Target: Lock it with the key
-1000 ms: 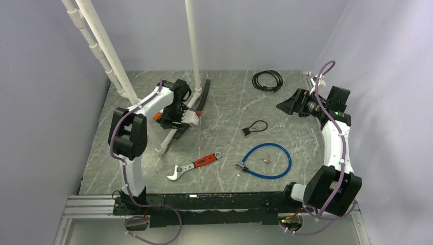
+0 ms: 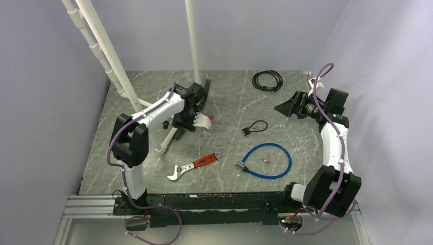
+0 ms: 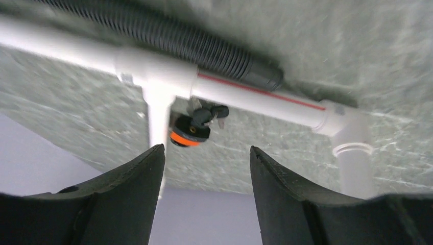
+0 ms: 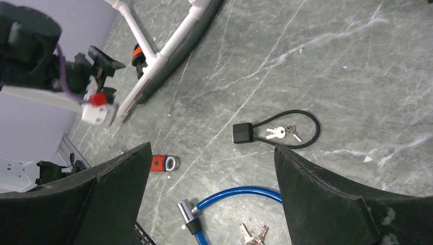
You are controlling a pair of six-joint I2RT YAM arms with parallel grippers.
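Note:
A black lock body with an orange band (image 3: 186,139) lies beside the white pipe frame (image 3: 240,99), a key with a black head (image 3: 219,111) at it. Whether that key sits in the keyhole I cannot tell. My left gripper hovers over the pipes with its fingers apart and nothing between them; the lock shows beyond the gap. From the right wrist view, the lock's orange and black end (image 4: 137,57) peeks out past the pipe. My right gripper is open and empty, over at the right side of the table.
A black ribbed tube (image 3: 204,46) runs along the pipe. A black cable lock (image 4: 242,133) with loose keys (image 4: 277,132), a blue cable lock (image 2: 291,158), a red-handled wrench (image 2: 194,166) and a black coil (image 2: 267,88) lie about. The table's middle is mostly bare.
My left arm has shifted to the right in the top view. The orange part seen beside it a second ago is covered there now. The right arm has barely moved.

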